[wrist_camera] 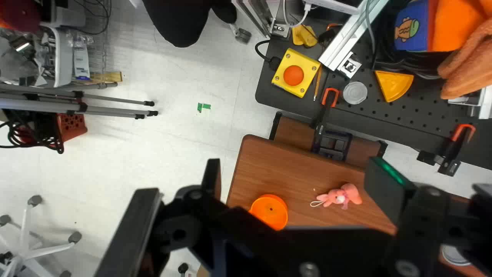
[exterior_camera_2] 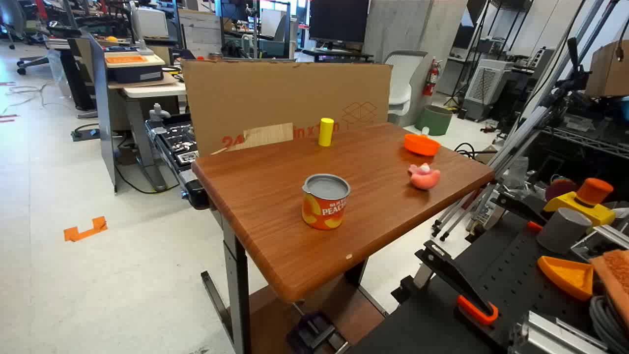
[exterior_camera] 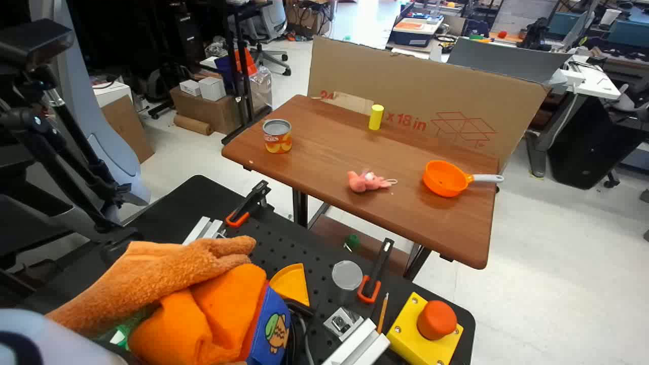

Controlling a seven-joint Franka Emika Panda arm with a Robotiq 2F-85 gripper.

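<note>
My gripper is open in the wrist view, its dark fingers spread wide above the wooden table with nothing held. Far below, between the fingers as seen from here, lie a pink plush toy point(wrist_camera: 340, 196) and an orange strainer point(wrist_camera: 270, 211). In exterior view 1 the strainer's grey handle point(exterior_camera: 487, 178) points right. A peach can point(exterior_camera: 278, 136) stands upright toward the table's left end, and a yellow cylinder point(exterior_camera: 376, 117) is upright near the back. Neither exterior view shows the gripper.
A cardboard sheet point(exterior_camera: 426, 91) walls off the table's back edge. Alongside the front is a black pegboard bench point(exterior_camera: 316, 249) with clamps, an orange towel point(exterior_camera: 201, 267) and a yellow button box point(exterior_camera: 420, 328). The middle of the wooden table point(exterior_camera_2: 354, 171) is bare.
</note>
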